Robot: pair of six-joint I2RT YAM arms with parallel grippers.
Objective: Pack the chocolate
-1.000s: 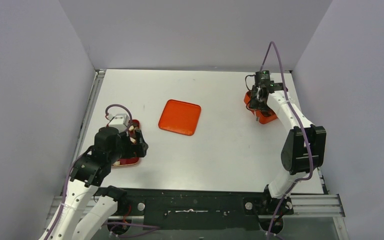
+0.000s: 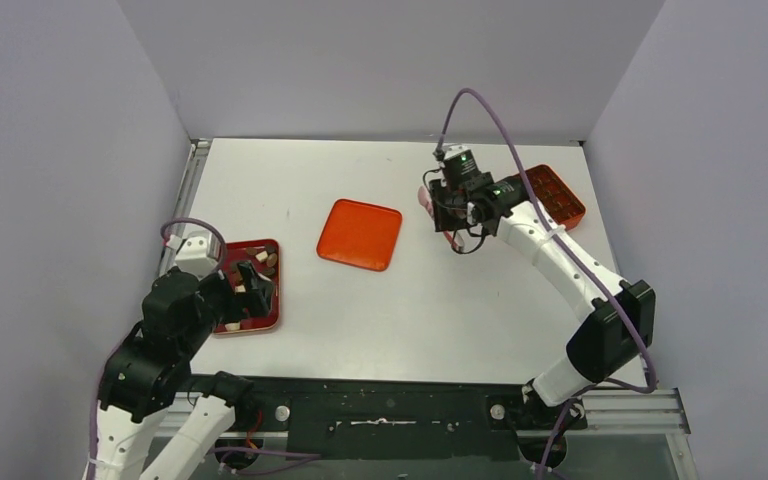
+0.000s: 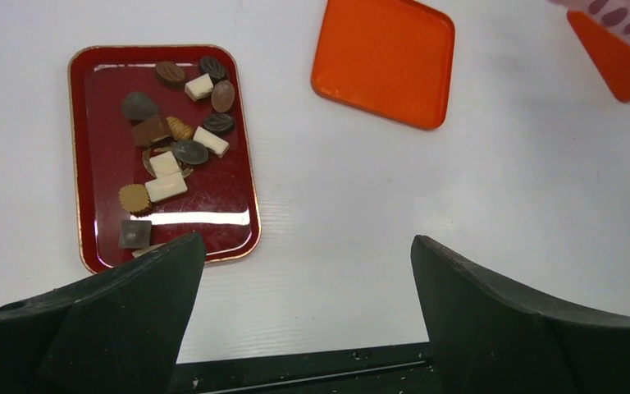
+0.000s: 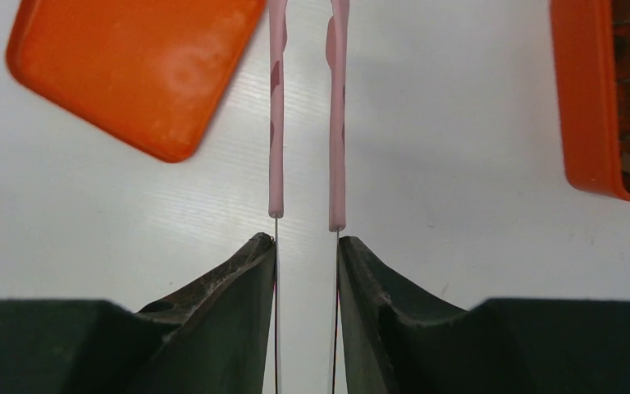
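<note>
A dark red tray (image 3: 107, 115) holds several assorted chocolates (image 3: 166, 187) at the table's left. My left gripper is open above that side, nothing between its fingers. My right gripper (image 2: 450, 225) hangs over the table right of the flat orange tray (image 2: 358, 235). In the right wrist view its black fingers hold pink-tipped tongs, whose arms (image 4: 276, 156) stand a narrow gap apart. The orange compartmented box (image 4: 578, 98) is at the back right, partly hidden by the right arm in the top view.
The white table (image 2: 440, 320) is clear in the centre and front. Grey walls stand at the left, right and back. The arm bases sit along the front edge.
My right arm has moved left from over the orange box to the table between box and flat tray. My left arm has shifted slightly left.
</note>
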